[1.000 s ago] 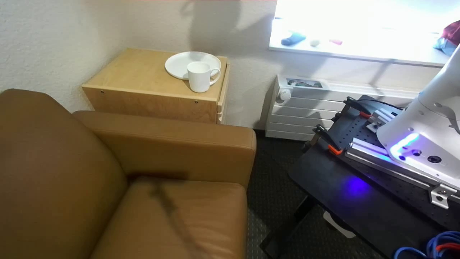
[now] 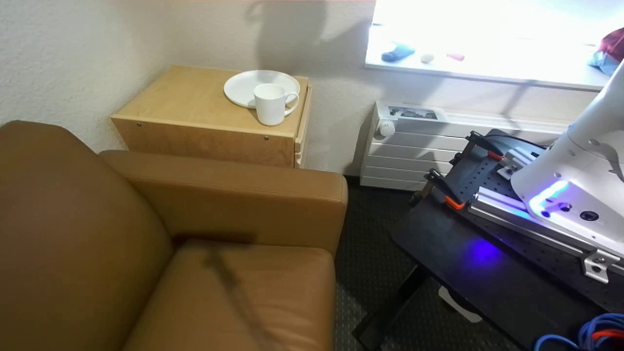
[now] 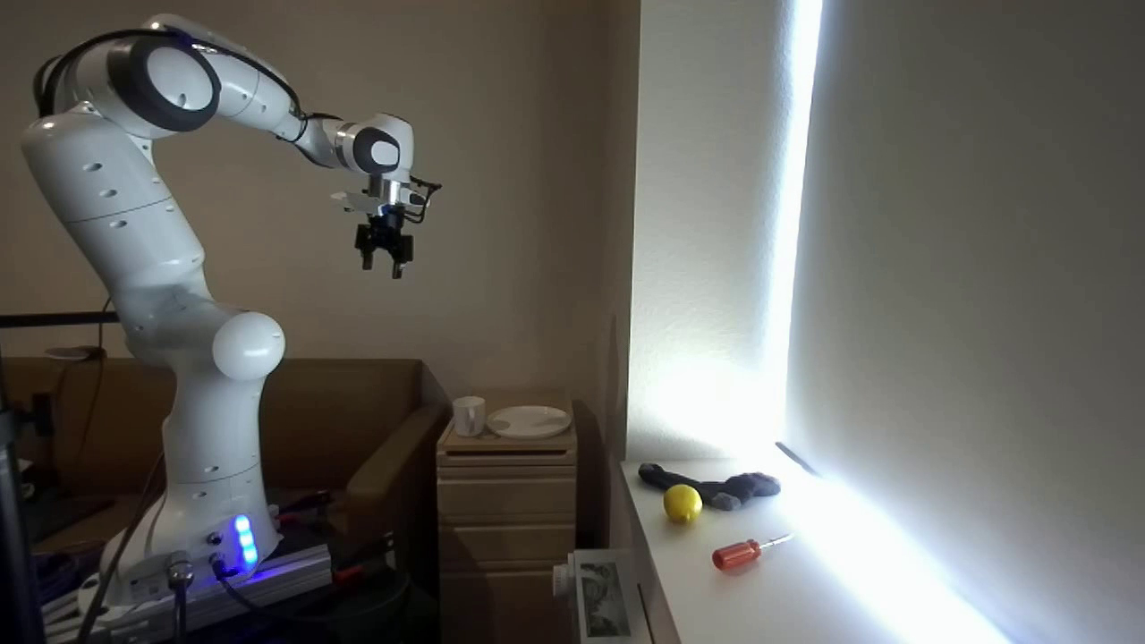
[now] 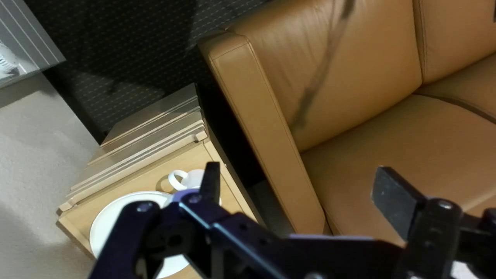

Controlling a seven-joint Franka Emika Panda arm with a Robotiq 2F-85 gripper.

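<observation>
High in the air in exterior view 2, my gripper points downward with its fingers apart and nothing between them. The wrist view shows the same wide gap between the dark fingers. Well below stands a wooden cabinet carrying a white mug and a round white plate. The mug is upright near the cabinet's edge beside the plate, its handle toward the drawer side in exterior view 1. In the wrist view, the gripper's left finger partly covers the mug and its body hides part of the plate.
A brown sofa borders the cabinet. On the windowsill lie a yellow lemon, a red screwdriver and a dark soft object. A radiator is below the window. The cabinet top's far-from-drawers half is bare.
</observation>
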